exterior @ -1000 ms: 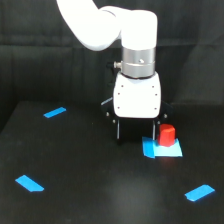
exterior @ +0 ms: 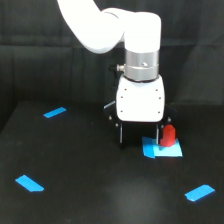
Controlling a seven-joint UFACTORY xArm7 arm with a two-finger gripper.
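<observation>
A small red block [exterior: 168, 137] sits on a light-blue patch [exterior: 174, 151] on the dark table, right of centre. My white gripper [exterior: 140, 139] points down just left of it. The two dark fingers stand wide apart, with nothing visible between them. The right finger [exterior: 157, 133] is close beside the block's left side; whether they touch I cannot tell.
Blue tape strips lie on the table at the back left [exterior: 55, 112], front left [exterior: 29, 184] and front right [exterior: 200, 193]. The table's left and front middle are clear. A dark curtain [exterior: 40, 50] hangs behind.
My gripper has moved slightly right and lower in the picture. The red block shows a narrower, more uneven outline now, in nearly the same place.
</observation>
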